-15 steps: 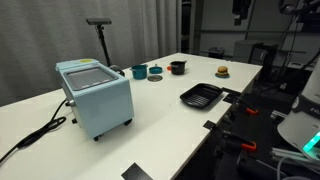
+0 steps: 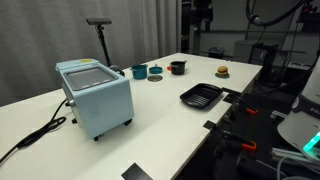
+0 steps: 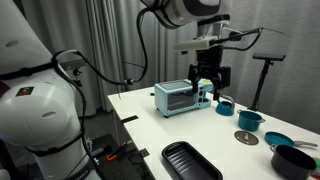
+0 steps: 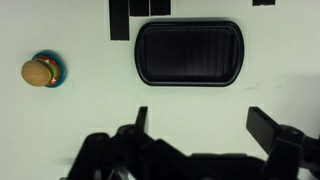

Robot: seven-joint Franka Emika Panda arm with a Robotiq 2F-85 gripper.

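High over the table hangs my gripper, its two fingers spread wide apart in the wrist view and nothing between them. Ahead of it in that view lies an empty black tray (image 4: 190, 54), flat on the white table. A toy burger (image 4: 38, 72) on a small blue-and-red plate sits to the left of the tray. In exterior view 1 the tray (image 2: 202, 96) is near the table's front edge, with the burger (image 2: 222, 72) beyond it. Exterior view 2 shows the gripper (image 3: 210, 92) well above the tabletop.
A light-blue toaster oven (image 2: 98, 94) stands on the table, its black cord (image 2: 38, 136) beside it. Toward the back are a teal pot (image 2: 139, 72), a black pot (image 2: 178, 68) and a teal pan (image 3: 290, 142). Bare table surrounds the tray.
In exterior view 1 the gripper has moved left across the upper part of the view, from above the burger's right side. Table objects have stayed put.
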